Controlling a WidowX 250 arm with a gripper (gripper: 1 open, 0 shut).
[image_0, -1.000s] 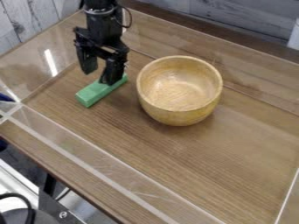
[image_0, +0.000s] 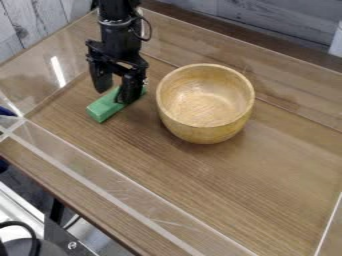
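A green rectangular block (image_0: 107, 108) lies on the wooden table, left of a large tan bowl (image_0: 205, 100). My black gripper (image_0: 116, 88) reaches down from the top of the view over the block, its two dark fingers spread apart around the block's upper part. The fingers cover part of the block; whether they touch it is unclear.
The bowl stands close to the right of the gripper. The wooden table (image_0: 227, 190) is clear toward the front and right. Cables show at the lower left corner.
My gripper has come down a little onto the green block, covering more of it. The bowl has not moved.
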